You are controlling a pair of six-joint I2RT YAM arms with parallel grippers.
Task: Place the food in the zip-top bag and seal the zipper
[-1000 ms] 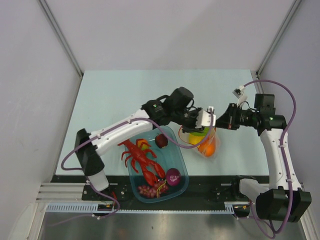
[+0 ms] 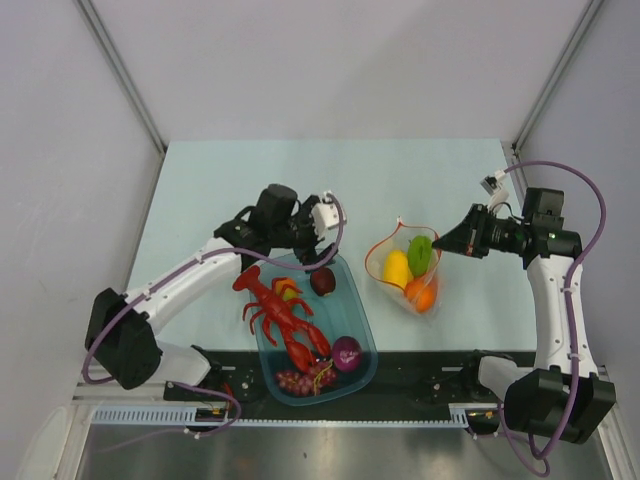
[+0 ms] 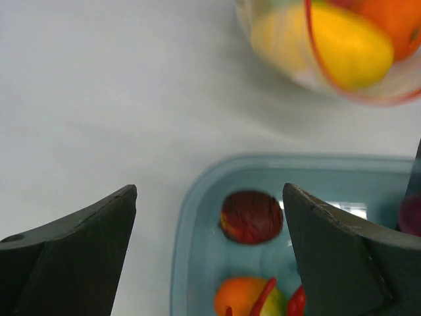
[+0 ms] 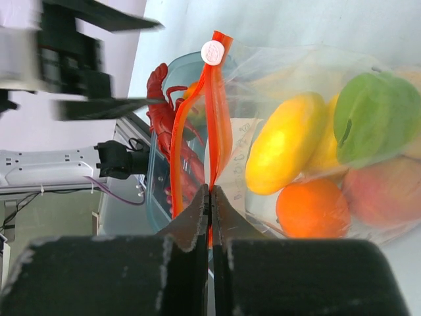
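Note:
The zip top bag (image 2: 400, 290) holds a yellow mango (image 4: 283, 141), a green pepper (image 4: 371, 108), an orange (image 4: 312, 207) and a peach (image 4: 385, 194). My right gripper is shut on the bag's red zipper edge, with the white slider (image 4: 212, 52) at its other end. My left gripper hangs open over the back of the blue tray (image 2: 365, 330), left of the bag, with nothing between its fingers.
In the tray lie a red lobster (image 2: 285, 320), a dark red fruit (image 2: 322, 282), an onion (image 2: 346, 352) and grapes (image 2: 300, 383). The table's back and left are clear.
My left gripper has moved left, away from the bag to above the tray. My right gripper has drawn slightly rightward, and the bag's opening shows more fully.

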